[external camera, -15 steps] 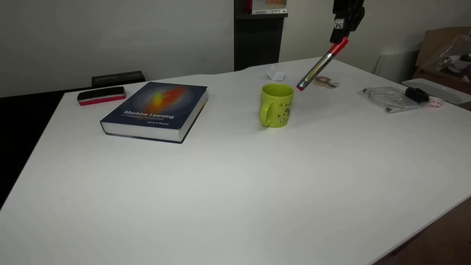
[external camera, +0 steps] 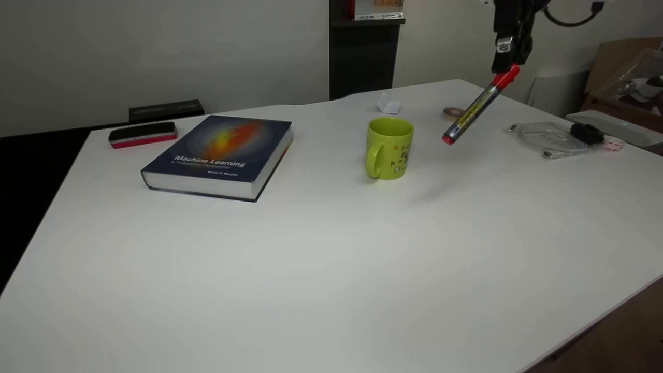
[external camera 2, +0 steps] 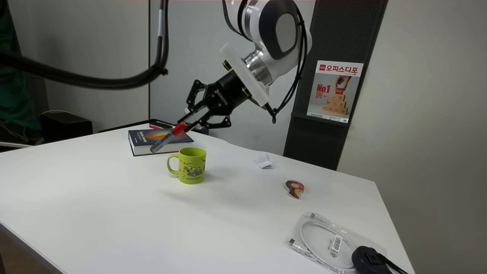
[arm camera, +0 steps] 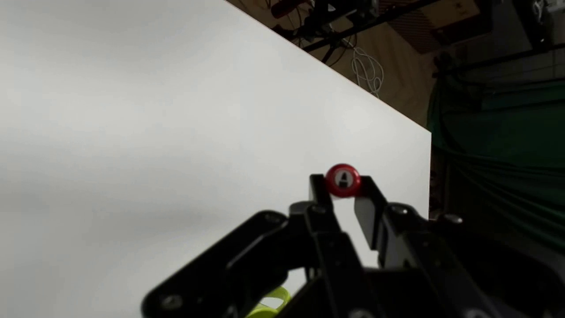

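A marker (external camera: 477,111) with a red cap hangs tilted in the air, its lower end pointing down and left in the first exterior view. My gripper (external camera 2: 183,125) is shut on its red capped end. From the wrist, the round cap end (arm camera: 343,180) shows pinched between the two fingertips, while the barrel is hidden behind it. The green mug (external camera: 389,149) stands upright on the table, left of the marker's lower end in the first exterior view and apart from it. Only the mug's handle and a bit of its body appear at the bottom of the wrist view.
A thick book (external camera: 218,156) and an eraser (external camera: 143,134) lie at the far left. Folded paper (external camera 2: 263,160), a small flat item (external camera 2: 295,189) and a bagged cable (external camera 2: 326,244) occupy the other side. The table's front (external camera: 298,280) is bare.
The gripper and marker have moved right and slightly down in the first exterior view, farther from the mug. The marker is still held at a slant. Mug and book have not moved.
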